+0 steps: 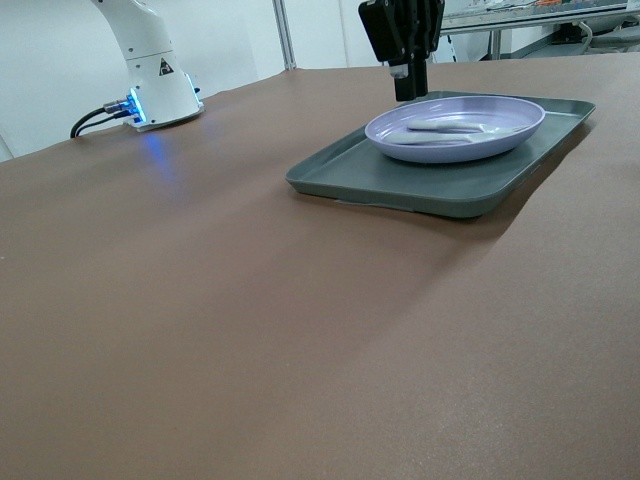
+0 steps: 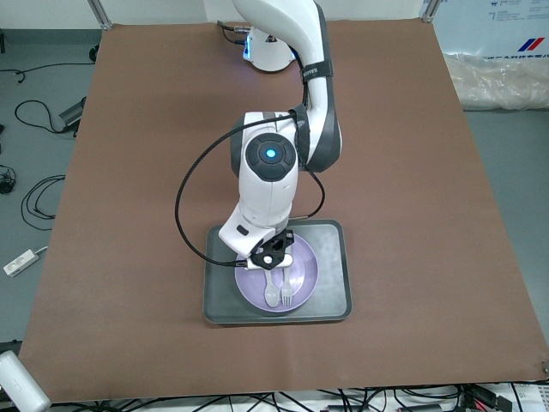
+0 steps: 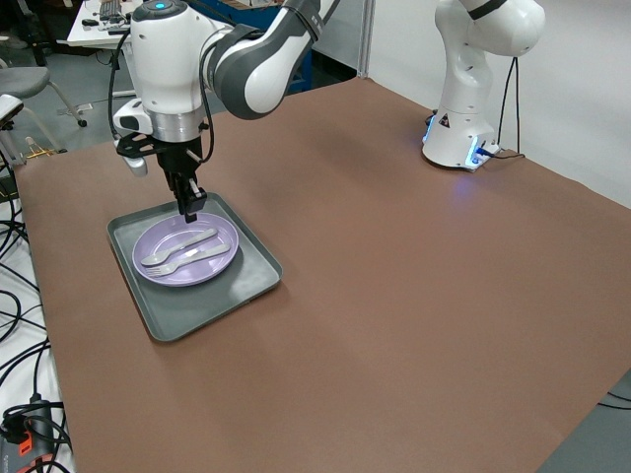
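A lilac plate point(image 2: 303, 270) rests on a grey-green tray point(image 2: 334, 309), holding a white spoon point(image 2: 271, 292) and a white fork point(image 2: 287, 294). My black gripper point(image 1: 410, 85) hangs over the plate's far part in the top view; in the right view the gripper point(image 3: 191, 212) is just above the plate edge. In the left view the arm hides it mostly. Whether its fingers are open or shut does not show clearly.
The brown table point(image 2: 154, 300) is largely bare around the tray. My white arm base point(image 3: 452, 143) stands at the table's edge by the white wall. Cables crowd the floor beside the table.
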